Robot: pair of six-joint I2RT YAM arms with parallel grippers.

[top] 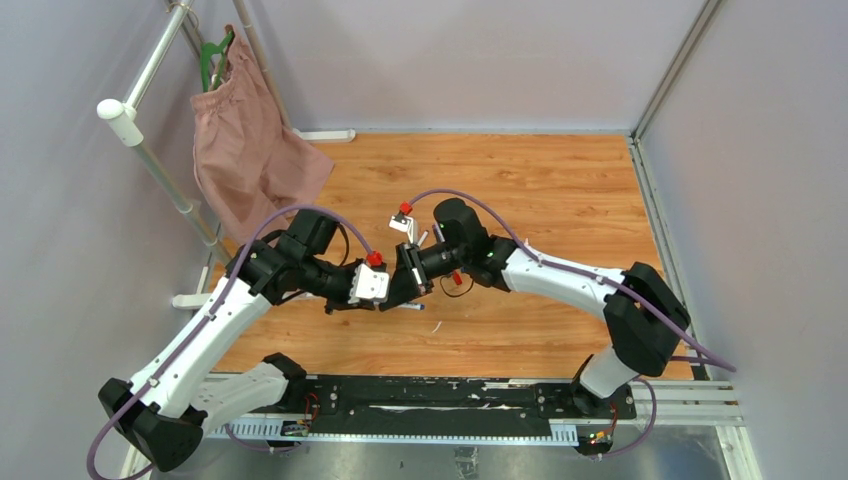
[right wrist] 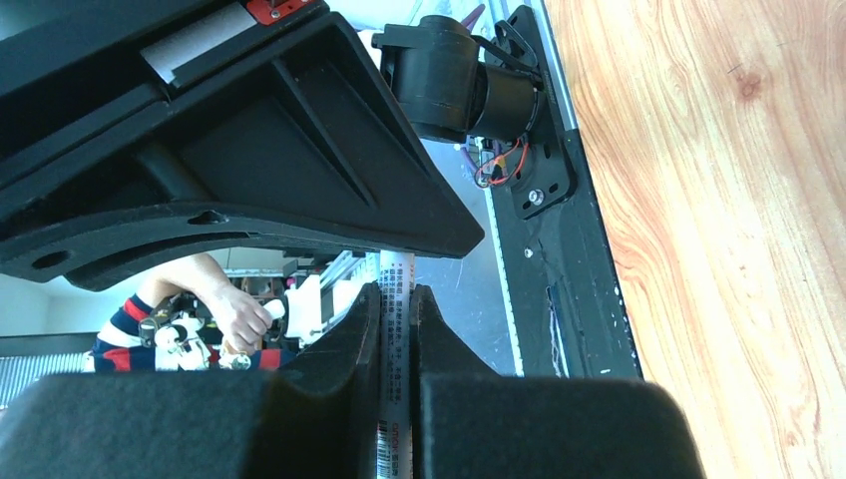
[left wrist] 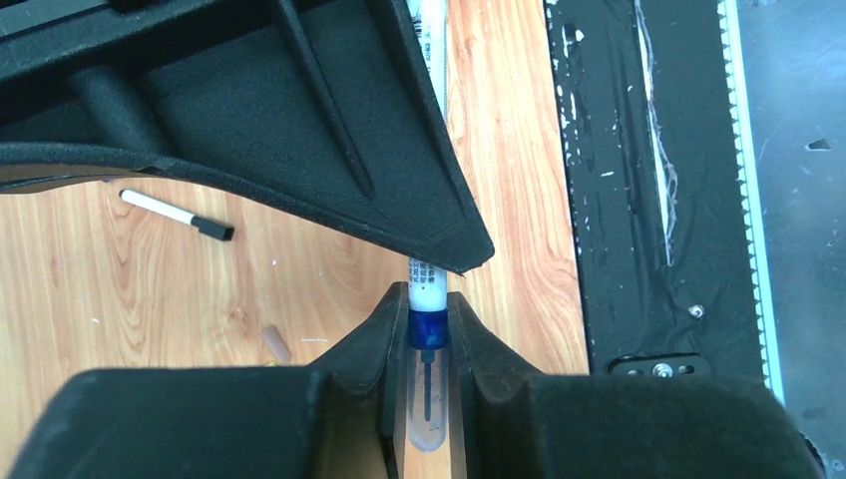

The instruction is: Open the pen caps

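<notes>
A white printed pen [left wrist: 428, 284] with a blue band and a clear end runs between my two grippers. In the left wrist view my left gripper is shut around the blue band and clear end, which appear still joined to the white barrel. My right gripper is shut on the white barrel in the right wrist view. Seen from the top, the grippers meet nose to nose, and the pen's blue-tipped end [top: 414, 306] sticks out past the right one. The large dark finger of the opposite gripper covers part of the pen in each wrist view.
A white marker with a black cap [left wrist: 175, 213] and a small brown piece [left wrist: 276, 344] lie on the wooden table. A red-ended item [top: 457, 277] is near the right gripper. Pink cloth [top: 250, 140] hangs at the back left; the table's right half is mostly clear.
</notes>
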